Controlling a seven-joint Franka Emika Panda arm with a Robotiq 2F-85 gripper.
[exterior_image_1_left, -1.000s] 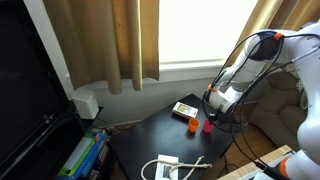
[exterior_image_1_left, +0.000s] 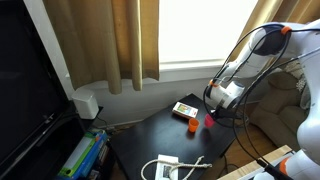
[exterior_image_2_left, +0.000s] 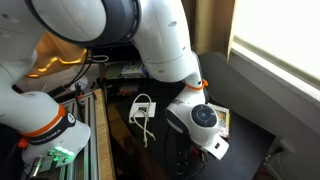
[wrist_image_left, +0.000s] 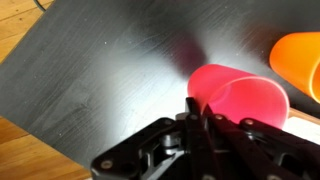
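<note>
A pink cup (wrist_image_left: 245, 98) fills the middle right of the wrist view, its open mouth towards the camera. My gripper is shut on the near rim of this cup. The same pink cup (exterior_image_1_left: 209, 121) shows small below the gripper in exterior view 1, seemingly just above the dark table. Beside it, apart, stands an orange cup (wrist_image_left: 296, 62), also seen as the orange cup (exterior_image_1_left: 193, 125) to the left in exterior view 1. In exterior view 2 the arm hides both cups.
Behind the cups lies a pale box (exterior_image_1_left: 186, 110) on the dark table (exterior_image_1_left: 150, 135). A white cord (exterior_image_1_left: 188, 162) with a white block (exterior_image_1_left: 166, 170) occupies the table's near part. Free table surface lies left of the cups.
The pink cup has risen slightly with my gripper over the last second. The orange cup and the pale box have stayed in place.
</note>
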